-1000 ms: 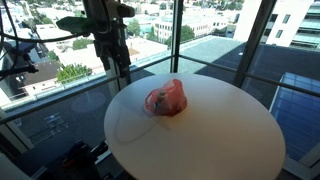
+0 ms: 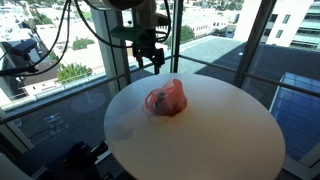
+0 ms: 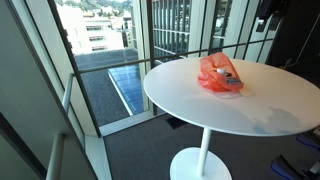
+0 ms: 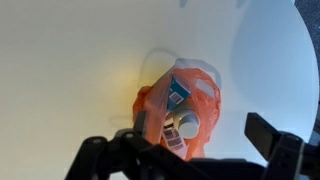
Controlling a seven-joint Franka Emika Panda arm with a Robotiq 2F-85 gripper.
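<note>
A translucent orange-red bag (image 2: pixel 166 98) sits on the round white table (image 2: pixel 215 125). Through its open mouth in the wrist view I can make out a round white-topped item (image 4: pixel 187 125), a teal item (image 4: pixel 178 94) and a pale block with dark markings (image 4: pixel 172 136). Above the bag, near the table's far edge, hangs my gripper (image 2: pixel 149 66). Its fingers are spread wide in the wrist view, one to each side of the bag, with nothing held. The bag's lower part is hidden at the bottom of that view.
Around the bag the white tabletop (image 3: pixel 190 85) is bare. A single post (image 3: pixel 205 150) on a round base carries the table. Tall windows stand behind it, and a metal rail (image 3: pixel 55 155) runs along one side.
In exterior view 1 my gripper has moved to the right, from beyond the table's left edge to over the tabletop, closer to the bag. The bag has stayed in place.
</note>
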